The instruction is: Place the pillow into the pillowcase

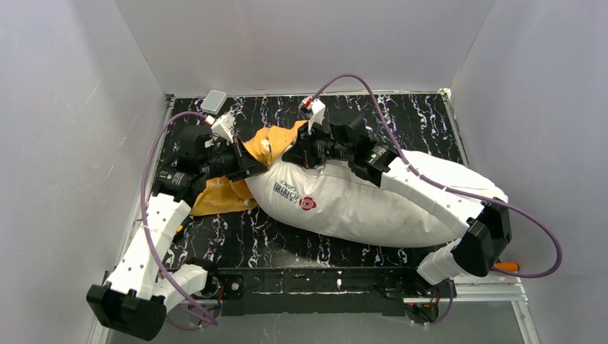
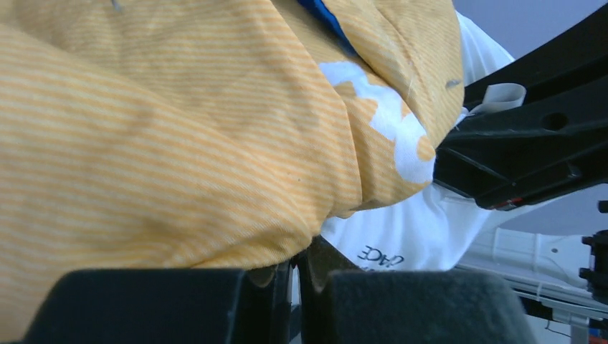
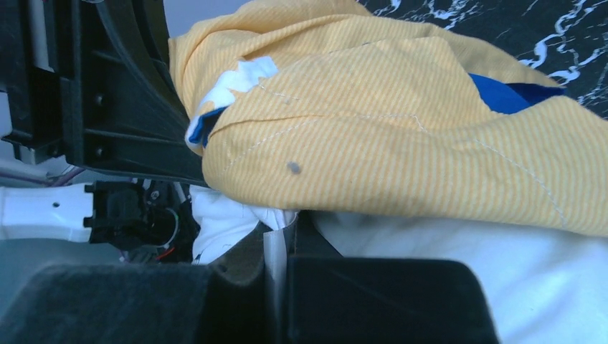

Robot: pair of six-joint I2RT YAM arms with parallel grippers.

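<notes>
The white pillow (image 1: 358, 208) spans the middle and right of the black marble table. The yellow striped pillowcase (image 1: 222, 197) (image 2: 179, 143) (image 3: 401, 165) is bunched round its left end. My left gripper (image 1: 254, 168) is shut at the pillowcase's fold beside that end; whether cloth is between its fingertips is hard to see. My right gripper (image 1: 301, 158) is shut on the white pillow fabric near its left end, just right of the left gripper. The pillow's tip is partly hidden by cloth and grippers.
A small grey box (image 1: 214, 100) stands at the table's back-left corner. A yellow tool (image 1: 179, 231) is partly hidden by my left arm. Grey walls enclose the sides and back. Some bare table shows at the front and back right.
</notes>
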